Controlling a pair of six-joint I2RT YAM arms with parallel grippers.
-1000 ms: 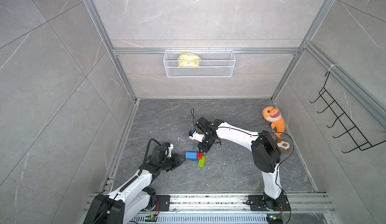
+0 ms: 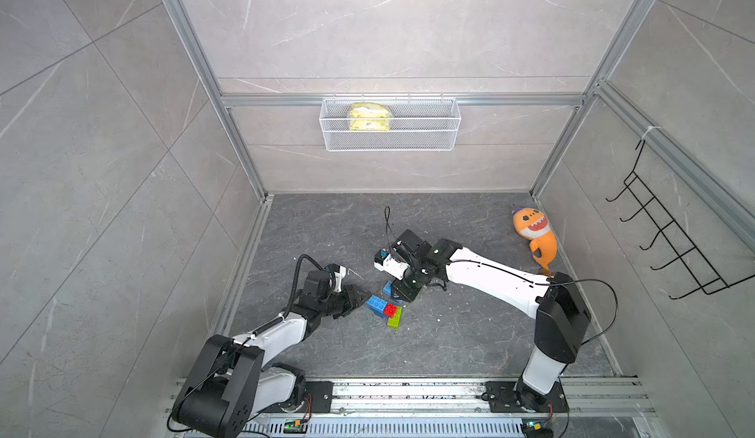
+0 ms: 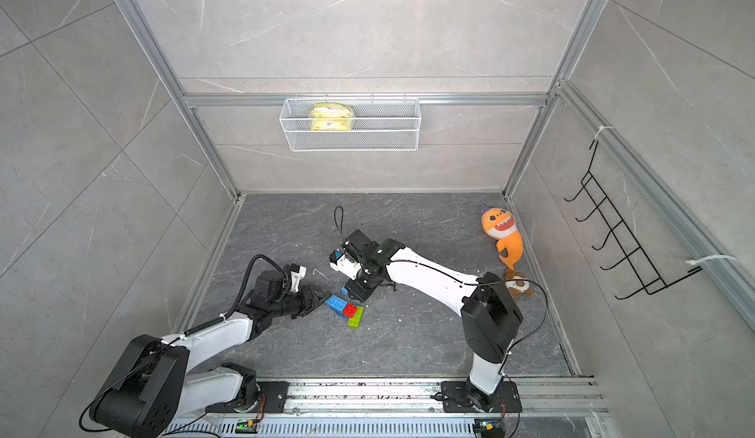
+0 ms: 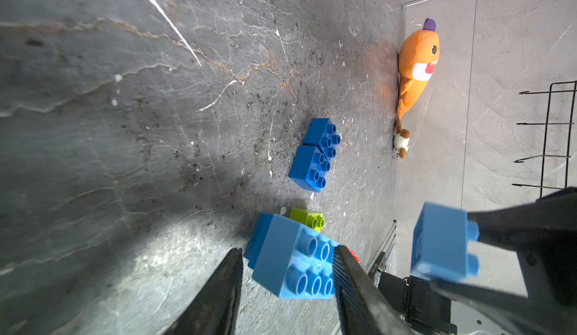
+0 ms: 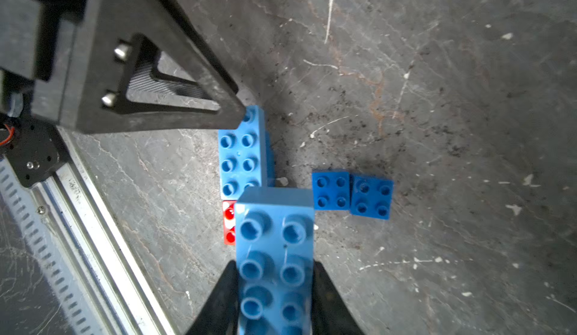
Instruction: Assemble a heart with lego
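A light blue brick [image 5: 274, 244] is held in my right gripper, raised above the floor. Below, a stack topped by another light blue brick [image 4: 294, 256] sits beside a red brick [image 5: 229, 222] and a green brick [image 4: 305, 216]. Two small dark blue bricks [image 5: 330, 190] [image 5: 371, 196] lie side by side nearby. My left gripper stands part open with its fingers around the end of the light blue stack; whether they touch it is unclear.
An orange plush shark [image 2: 538, 233] and a small plush toy [image 3: 516, 284] lie against the right wall. A wire basket [image 2: 389, 143] hangs on the back wall. The back of the floor is clear.
The left arm has moved slightly toward the back. The lying blue stack has turned on the floor. The right arm has shifted right, its elbow swinging outward.
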